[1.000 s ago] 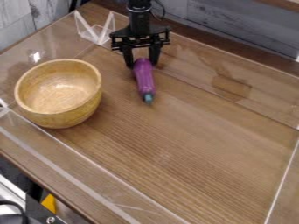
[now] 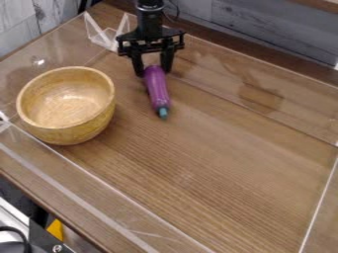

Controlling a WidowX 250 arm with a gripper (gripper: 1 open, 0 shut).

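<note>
A purple elongated object (image 2: pixel 157 91) with a teal tip pointing toward the front lies near the upper middle of the wooden surface. My black gripper (image 2: pixel 152 64) is over its back end, its fingers closed on it as far as this small view shows. A yellow-tan bowl (image 2: pixel 66 124) stands to the left, apart from the object.
The wooden surface (image 2: pixel 238 168) is clear on the right and at the front. A grey wall (image 2: pixel 278 30) runs along the back right. A pale, see-through shape stands at the back left, beside the arm.
My gripper and the purple object have shifted slightly to the left, with the object's tip a little further left and forward. The bowl has not moved.
</note>
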